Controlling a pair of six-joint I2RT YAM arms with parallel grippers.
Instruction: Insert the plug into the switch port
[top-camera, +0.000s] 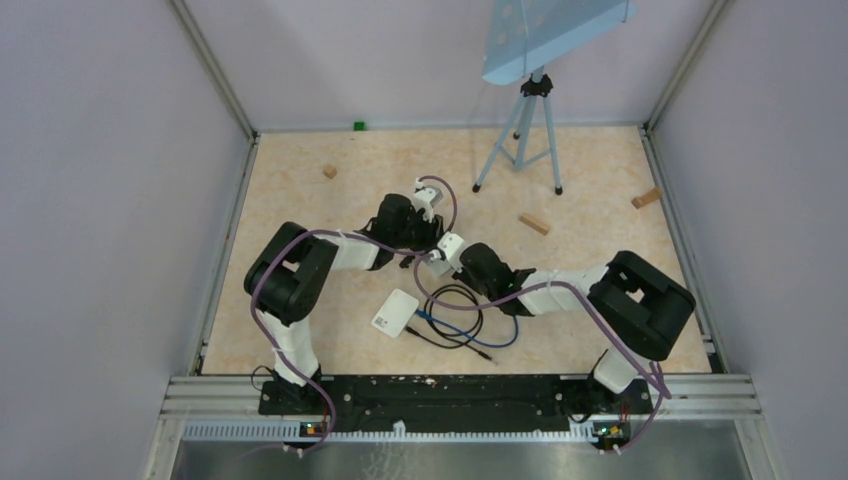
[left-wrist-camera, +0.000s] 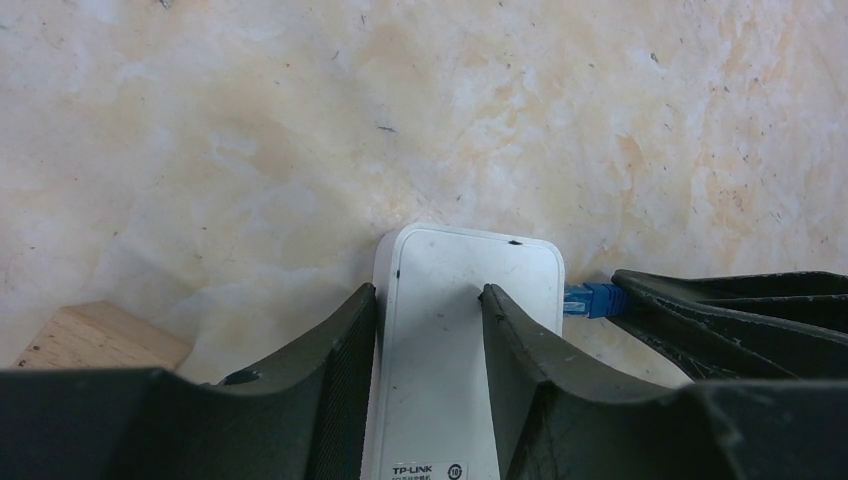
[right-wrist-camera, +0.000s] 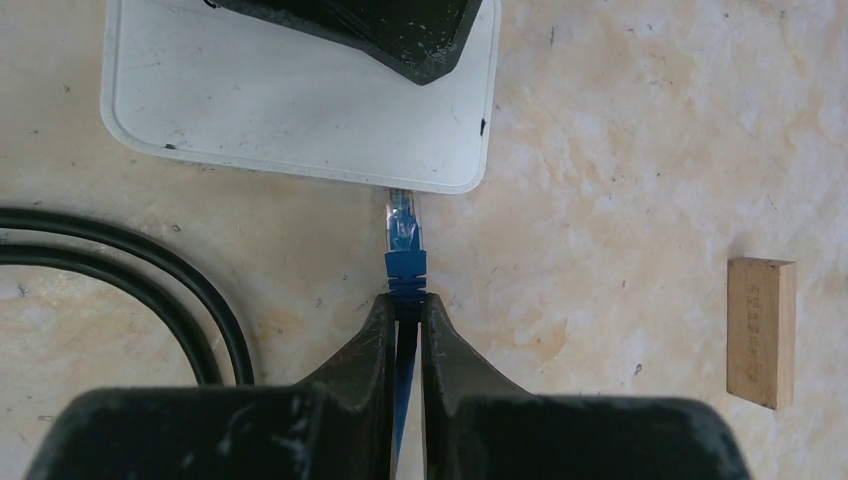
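The white TP-LINK switch (left-wrist-camera: 440, 345) is gripped by my left gripper, one of its fingers over the broad labelled face of the box. My right gripper is shut on the blue-booted plug (right-wrist-camera: 406, 262) of the network cable. The plug's clear tip points at the switch's edge (right-wrist-camera: 330, 178) and meets it, the two nearly in line. How deep the tip sits in the port cannot be told, because the port face is hidden from above. In the top view, the wrists largely cover both the switch and the plug.
A second white box (top-camera: 395, 313) lies near the front, with a blue cable (top-camera: 490, 345) and coiled black cable (top-camera: 455, 290) beside it. Wooden blocks (top-camera: 534, 223) and a tripod (top-camera: 533, 120) stand farther off. The table's left side is clear.
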